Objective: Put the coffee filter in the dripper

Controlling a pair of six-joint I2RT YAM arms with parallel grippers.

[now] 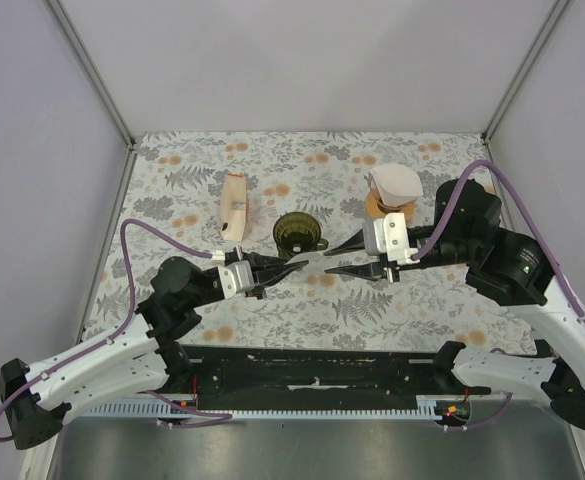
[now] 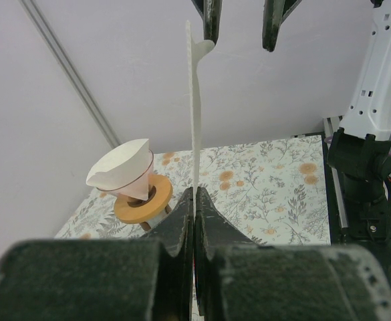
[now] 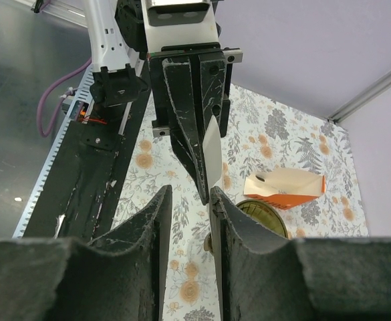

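A thin white paper filter point(image 2: 195, 107) stands edge-on in my left gripper point(image 1: 297, 264), which is shut on it. My right gripper point(image 1: 329, 261) is part open at the filter's far end, one finger at or very near the paper; whether it touches, I cannot tell. A green dripper point(image 1: 297, 229) sits on the mat behind the grippers; in the right wrist view the dripper point(image 3: 265, 216) is partly hidden by a finger.
An orange box of filters point(image 1: 233, 207) lies behind at the left. A wooden stand with white filters point(image 1: 395, 185) is at the back right. The patterned mat point(image 1: 182, 160) is otherwise mostly clear.
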